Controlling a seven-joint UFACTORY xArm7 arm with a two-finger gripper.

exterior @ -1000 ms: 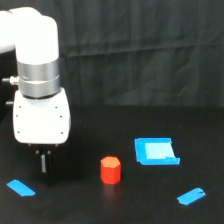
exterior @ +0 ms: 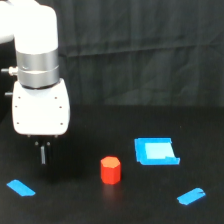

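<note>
At the left stands the white arm, its gripper (exterior: 42, 154) pointing down over the dark table. The dark fingers show as one thin shape, so whether they are apart or together cannot be made out. No object can be seen at the fingertips. A red block (exterior: 110, 172) with a six-sided top sits near the middle front, to the right of the gripper and clear of it. Farther right and back lies a blue square piece (exterior: 142, 154) with a white middle.
A flat blue piece (exterior: 20, 187) lies at the front left, below and left of the gripper. Another small blue piece (exterior: 191, 196) is at the front right. Between the red block and these pieces the dark table is bare. A black curtain (exterior: 140, 60) hangs behind.
The hand and fingers sit slightly higher in the view than before, with a very small shift to the left. The red block and blue pieces have not moved.
</note>
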